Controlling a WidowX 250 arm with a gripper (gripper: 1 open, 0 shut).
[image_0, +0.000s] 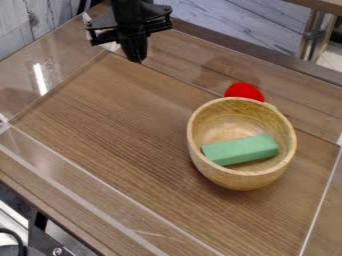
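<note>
My black gripper hangs high at the upper left above the wooden table, shut, with nothing seen between its fingers. To its right and lower down, a red object lies just behind a wooden bowl. Inside the bowl rests a green block.
A wooden ledge juts in at the top right. The left and middle of the table are clear. A dark curved item, perhaps a cable, shows at the bottom left corner.
</note>
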